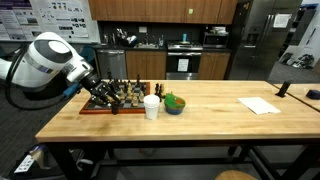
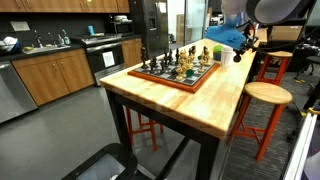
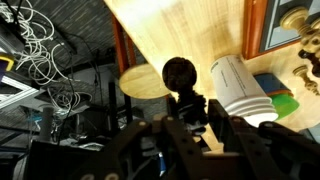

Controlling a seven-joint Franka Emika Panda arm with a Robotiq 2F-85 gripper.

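In the wrist view, a dark rounded piece, likely a black chess piece, is gripped between the fingertips; my gripper is shut on it. Bare wood shows behind it. The chessboard lies on the table with light and dark pieces standing on it, and its edge enters the wrist view at upper right. From exterior view 1, the gripper appears near the board's front-left area; its height above the table is hard to judge. The held piece is too small to make out there.
A white cup stands right of the board, close to the gripper in the wrist view. Beside it is a bowl with green contents. Paper lies farther right. Free wood lies between bowl and paper; a stool stands beside the table.
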